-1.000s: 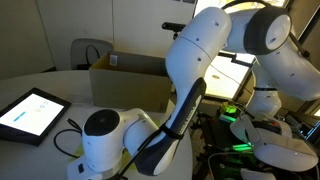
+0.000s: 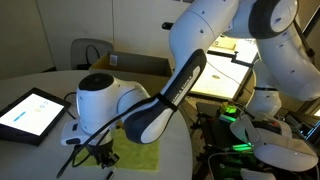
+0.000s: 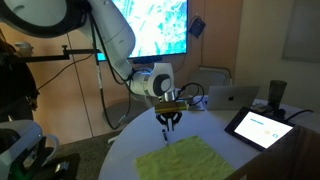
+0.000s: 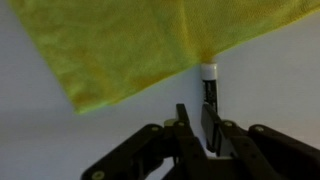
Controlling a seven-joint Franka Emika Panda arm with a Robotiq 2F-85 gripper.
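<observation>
A thin dark marker (image 4: 209, 91) with a white end lies on the table, that end at the edge of a yellow-green cloth (image 4: 130, 50). My gripper hangs over the table beside this edge, and in the wrist view its right fingertip overlaps the marker's body. The fingers stand a little apart; whether anything is pinched between them is unclear in the dark. From exterior view 2, the gripper (image 3: 170, 123) is above the table, beyond the cloth (image 3: 182, 160). In exterior view 1 the arm covers part of the cloth (image 2: 140, 157).
A lit tablet (image 2: 33, 114) stands at the left in exterior view 1, and an open cardboard box (image 2: 130, 67) is at the back. Exterior view 2 also shows a laptop (image 3: 231, 97) and a dark cup (image 3: 276, 93).
My arm has risen and shifted slightly toward the box in exterior view 1. More of the cloth and the gripper now shows; a dark stick-like shape is visible left of the gripper.
</observation>
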